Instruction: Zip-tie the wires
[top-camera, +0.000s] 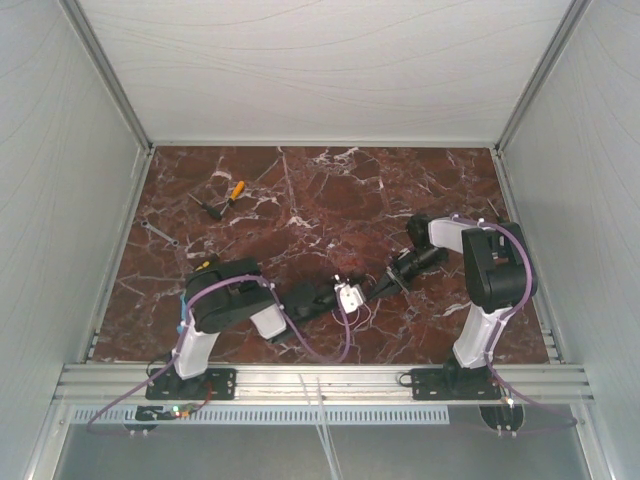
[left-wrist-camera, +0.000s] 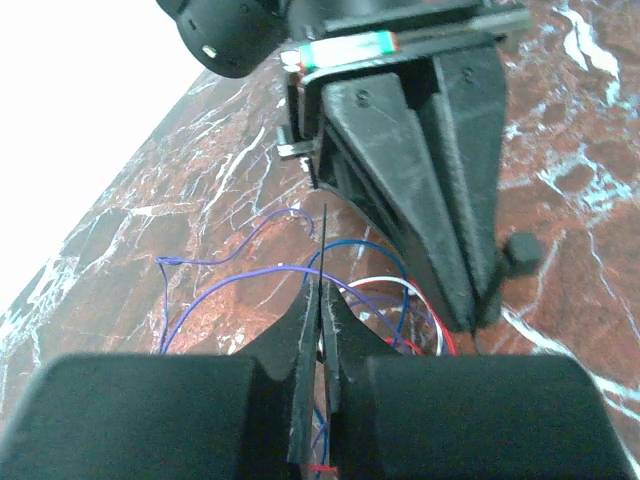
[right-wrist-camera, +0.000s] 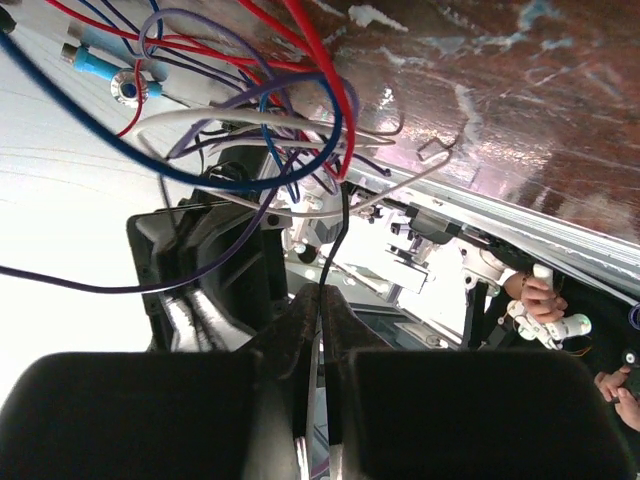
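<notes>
A loose bundle of blue, red, white and purple wires lies between my two grippers; its tangle fills the upper left of the right wrist view. My right gripper is shut on a thin black zip tie (right-wrist-camera: 344, 225), which runs from the fingertips up to the bunched wires (right-wrist-camera: 300, 165). My left gripper is also shut, and a thin black strip of the zip tie (left-wrist-camera: 323, 240) sticks up from between its tips. Both grippers are close together in the top view, hiding most of the tie. Whether it is looped round every wire I cannot tell.
A screwdriver with an orange handle (top-camera: 237, 190), another with a dark handle (top-camera: 210, 211) and a wrench (top-camera: 159, 233) lie at the left of the marble table (top-camera: 330, 190). The back and middle are clear. The right gripper's fingers (left-wrist-camera: 455, 190) stand close before the left wrist camera.
</notes>
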